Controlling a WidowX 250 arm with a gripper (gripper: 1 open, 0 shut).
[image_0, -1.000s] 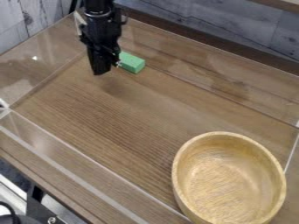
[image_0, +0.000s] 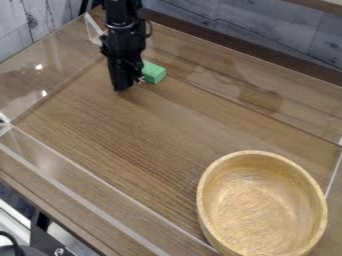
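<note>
My dark gripper (image_0: 123, 78) reaches down from the top of the view at the back left of the wooden table, its tip low over the surface. A green block (image_0: 152, 73) lies just right of it, partly behind it. Whether the fingers are open or shut, or touch the block, is too small to tell.
A large pale tan bowl (image_0: 261, 205) sits at the front right. The middle of the table (image_0: 160, 140) and the back right are bare. The table's left edge runs along the left of the view, with dark space beyond at the lower left.
My gripper has moved lower and slightly toward the front since a second ago. The green block shows little or no movement.
</note>
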